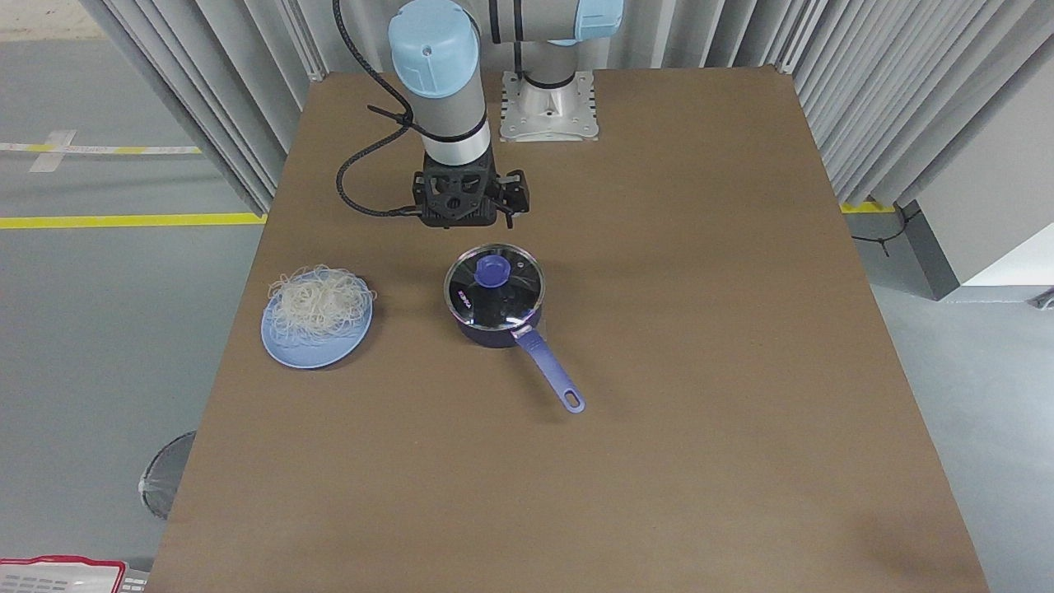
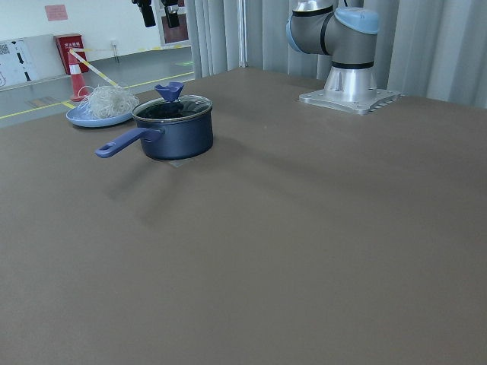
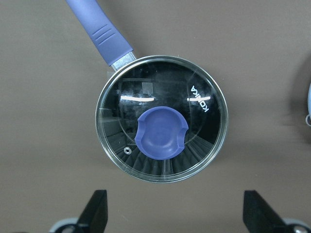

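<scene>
A dark blue saucepan (image 2: pixel 175 141) stands on the table with its glass lid (image 1: pixel 464 296) on and its handle (image 1: pixel 553 371) toward the front right. The lid has a blue knob (image 3: pixel 160 133), centred in the wrist view. My gripper hangs above and behind the pan, open, its two black fingers wide apart with nothing between them. A blue plate (image 1: pixel 316 356) of white noodle-like strands (image 1: pixel 321 301) sits left of the pan in the front view.
The brown table (image 1: pixel 692 415) is clear to the right and in front of the pan. The robot base (image 1: pixel 548 119) stands at the back edge, with grey curtains behind it.
</scene>
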